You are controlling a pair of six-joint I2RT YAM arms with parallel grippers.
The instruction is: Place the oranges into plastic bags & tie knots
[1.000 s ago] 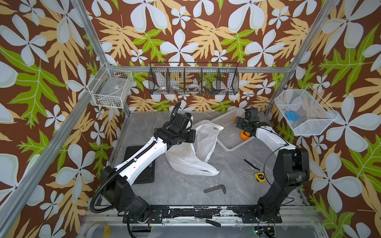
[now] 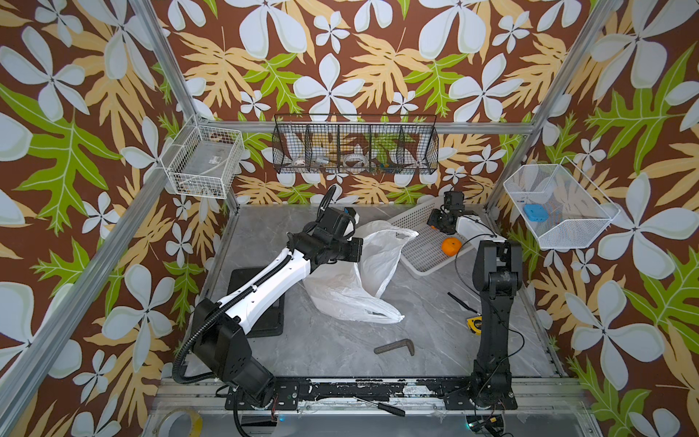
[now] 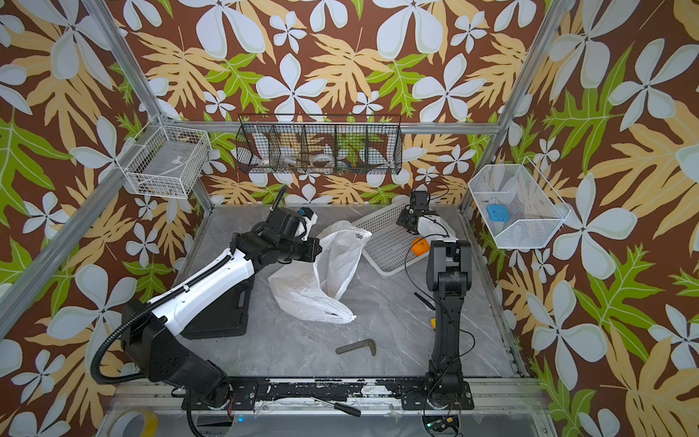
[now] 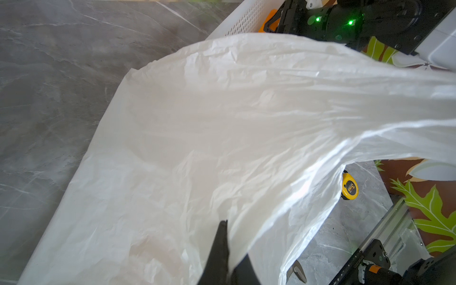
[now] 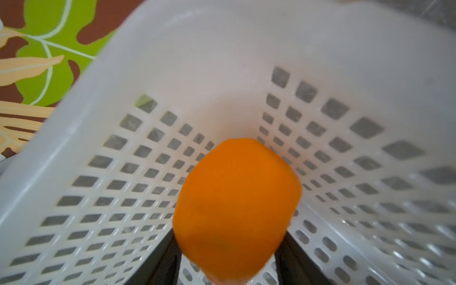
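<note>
A white plastic bag [image 2: 349,298] lies spread mid-table, partly raised where my left gripper is shut on it, its thin film between the dark fingertips. My right gripper is down in the white perforated basket [image 2: 415,258], its fingers either side of an orange [image 5: 235,199] in the corner; whether they press on it cannot be told. A second orange [image 2: 450,246] rests in the basket nearer the front.
A black tray [image 3: 218,313] lies at the left, an L-shaped tool [image 2: 393,347] at the front, a tape measure [image 2: 474,325] and a black stick at the right. Wire baskets hang on the walls.
The right arm has swung back and left to the rear orange, uncovering the nearer one. The left arm and the bag have shifted slightly to the right.
</note>
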